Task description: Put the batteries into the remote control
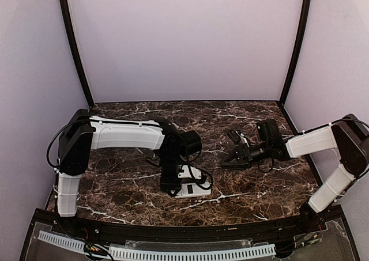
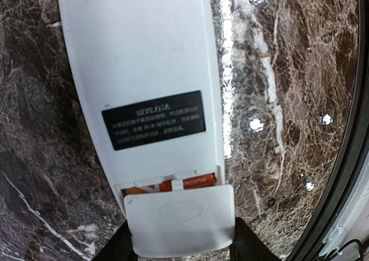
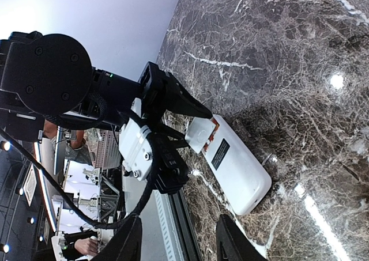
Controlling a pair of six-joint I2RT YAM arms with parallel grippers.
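Observation:
A white remote control (image 2: pixel 144 53) lies back-up on the marble table, a black label on it; in the top view it (image 1: pixel 198 190) is partly under the left arm. Orange batteries (image 2: pixel 196 180) show in its compartment. The white battery cover sits over that compartment, shut in my left gripper, seen also at the compartment in the right wrist view, where the cover (image 3: pixel 199 133) partly hides the batteries. My right gripper stands open and empty, to the right of the remote, above the table.
The marble table (image 1: pixel 127 209) is otherwise clear behind and around the remote. A dark frame edge (image 2: pixel 334 169) runs near the remote along the table's front. Pale walls enclose the sides and back.

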